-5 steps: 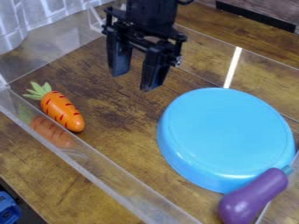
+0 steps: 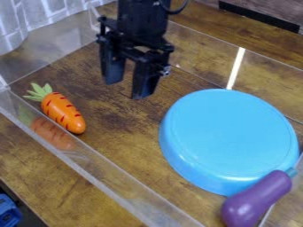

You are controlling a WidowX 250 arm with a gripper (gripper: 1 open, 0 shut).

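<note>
The black gripper [image 2: 128, 82] hangs over the wooden surface at the upper middle, its two fingers spread apart with nothing seen between them. Below and left of it lies an orange toy carrot [image 2: 62, 113] with green leaves. A round blue object [image 2: 225, 137], like a lid or plate, lies at the right. A purple toy eggplant [image 2: 254, 199] lies at the lower right, at the blue object's edge.
A clear plastic wall [image 2: 95, 184] runs diagonally along the left and front. A white strip [image 2: 236, 66] is on the wood at the back right. The wood between carrot and blue object is clear.
The gripper has shifted slightly, a little to the left and down compared with a second ago. The carrot, blue object and eggplant have not moved.
</note>
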